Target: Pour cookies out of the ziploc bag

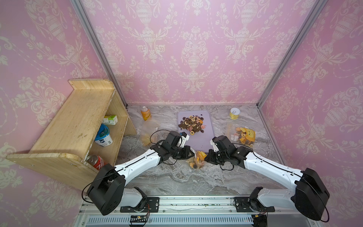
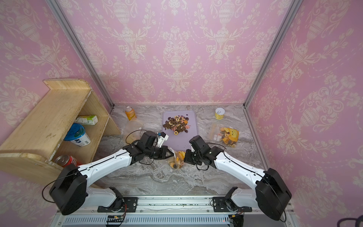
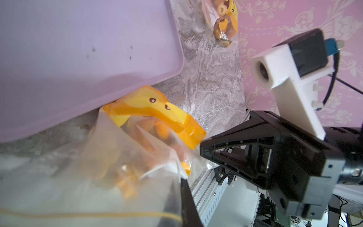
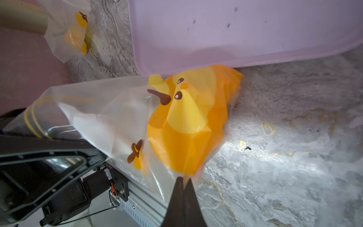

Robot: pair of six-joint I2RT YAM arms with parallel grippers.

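Observation:
The clear ziploc bag (image 3: pixel 151 132) with a yellow-orange animal print hangs between my two grippers, close to the near edge of the lilac tray (image 1: pixel 204 141). Cookies show through its film in the left wrist view. My right gripper is shut on the bag's lower corner. On the zip side, my left gripper is shut on the film near the yellow zip line; one of its fingers is hidden behind the film. A heap of brown and tan cookies (image 1: pixel 191 124) lies on the tray's far half.
Another filled bag (image 1: pixel 245 135) lies right of the tray, and a clear bag (image 1: pixel 150 130) lies left. An orange can (image 1: pixel 145 113) and a yellow tin (image 1: pixel 234 113) stand behind. A wooden shelf (image 1: pixel 68 121) occupies the left. Front counter is clear.

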